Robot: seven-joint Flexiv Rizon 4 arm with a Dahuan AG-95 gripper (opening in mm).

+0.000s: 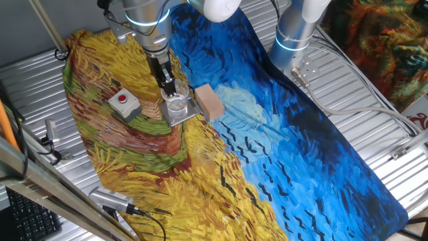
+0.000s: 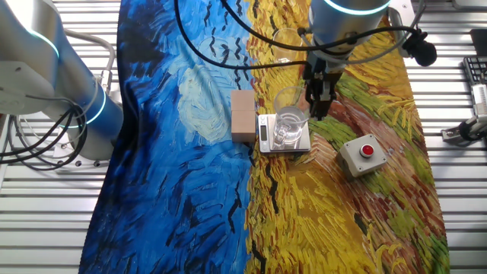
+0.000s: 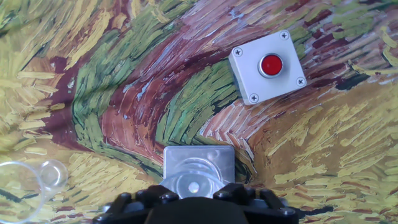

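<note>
A clear cup point(image 2: 288, 98) stands out beside the dark gripper point(image 1: 170, 91) in exterior view 2, over a second clear vessel point(image 2: 288, 131) on the small scale point(image 2: 303, 143). In the wrist view, the scale point(image 3: 199, 154) lies just beyond the fingers, with a round clear cup point(image 3: 193, 185) between them. The gripper is open at this upper cup. Overlapping transparent walls blur the two vessels together, so the cup's tilt and whether it touches the lower one cannot be told. Nor can any contents of the upper cup be made out.
A grey box with a red button point(image 1: 124, 103) sits beside the scale. Against the scale's other side is a wooden block point(image 1: 209, 102). Another clear vessel point(image 3: 52, 173) stands at the wrist view's left edge. Most of the blue cloth point(image 1: 307, 161) is bare.
</note>
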